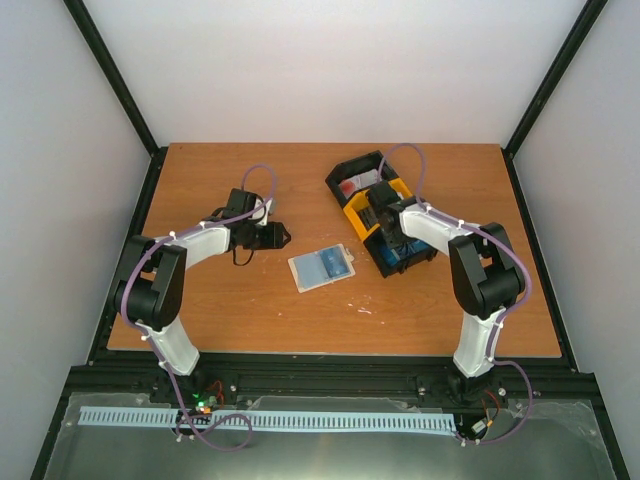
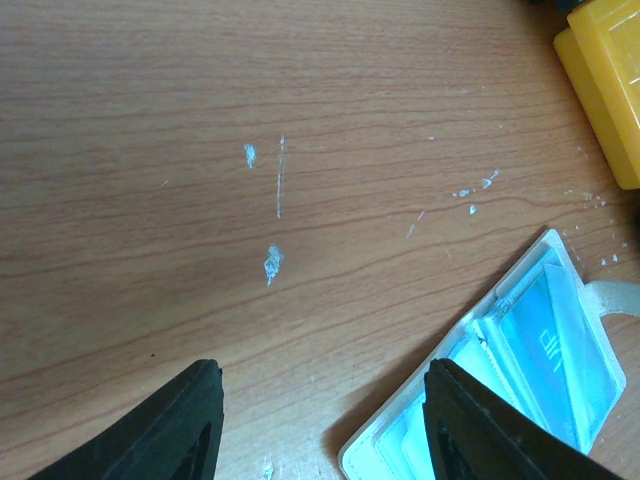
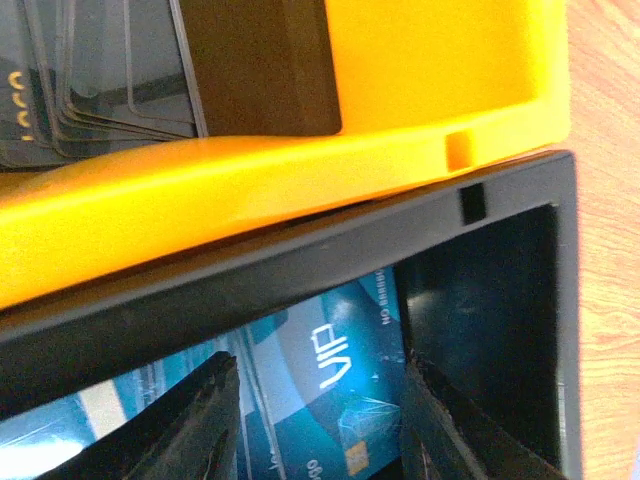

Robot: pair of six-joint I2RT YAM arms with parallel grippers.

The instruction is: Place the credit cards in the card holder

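Note:
A flat, clear card holder [image 1: 308, 270] with blue inside lies on the table between the arms. In the left wrist view, the holder [image 2: 545, 345] sits at lower right, its tab pointing right; my left gripper is open, one finger overlapping the holder in view and nothing held. Blue cards [image 3: 325, 370] marked "VIP" lie in the nearest black bin [image 3: 300, 262]. My right gripper is open above them, a finger at either side of the VIP card in view; whether it touches the card I cannot tell.
A yellow bin [image 3: 450, 60] with dark and clear cards stands against the black one. Beyond it, another black bin [image 1: 345, 172] holds red and white cards. Bare table [image 1: 220, 310] spreads across the front left.

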